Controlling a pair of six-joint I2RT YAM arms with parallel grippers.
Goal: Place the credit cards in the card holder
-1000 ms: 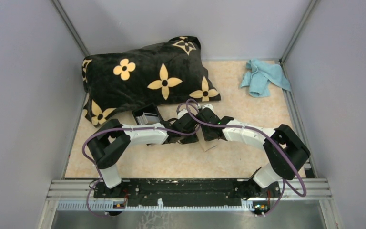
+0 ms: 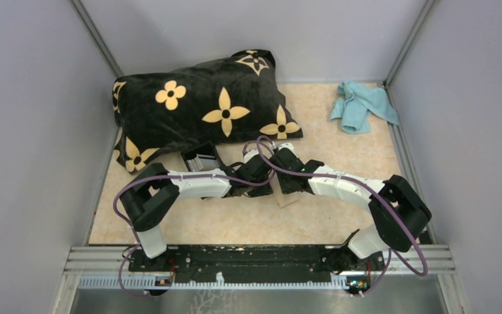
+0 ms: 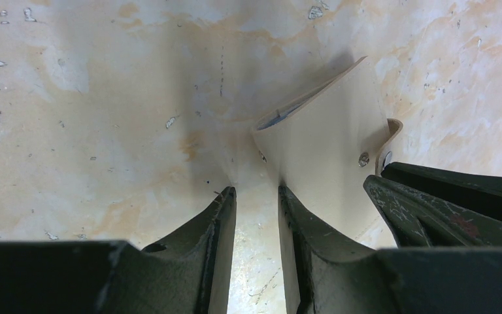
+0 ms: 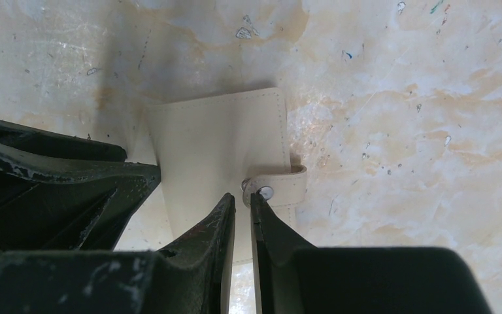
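The beige card holder [image 2: 285, 198] lies on the table between the two arms, mostly covered by them in the top view. Its edge facing the left wrist camera [image 3: 301, 104] gapes a little. My left gripper is part open at the holder's left side, one finger overlapping that edge in view and bare table showing between the tips. My right gripper has a narrow gap with the holder's face visible through it. One of its fingertips overlaps the end of the snap strap [image 4: 291, 186], which stands lifted. Cards [image 2: 204, 161] are in a black box.
The open black box [image 2: 216, 154] stands behind the left forearm. A large dark pillow [image 2: 196, 104] fills the back left, and a blue cloth [image 2: 363, 108] lies back right. The front of the table is clear. Both grippers are close together at the holder.
The right elbow has swung slightly outward to the right, while its gripper stays over the holder. The left arm, box, pillow and cloth look unmoved.
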